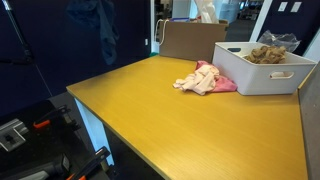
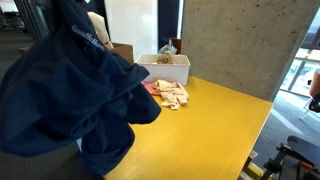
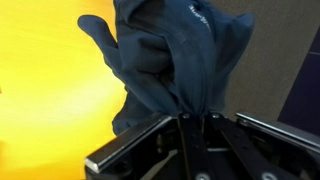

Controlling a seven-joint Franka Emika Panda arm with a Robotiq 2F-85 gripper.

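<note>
A dark navy cloth with small pale lettering hangs in loose folds, large across the left of exterior view 2. In the wrist view my gripper is shut on this cloth, which bunches at the fingertips and hides them in part. In exterior view 1 the cloth shows faintly against the dark backdrop at the upper left, above and beyond the table's left side. The gripper itself is out of sight there.
Pink and cream cloths lie crumpled on the yellow table. Behind them stands a white bin holding a brown item and clear plastic. A cardboard box is at the back edge. The table's front and middle are bare.
</note>
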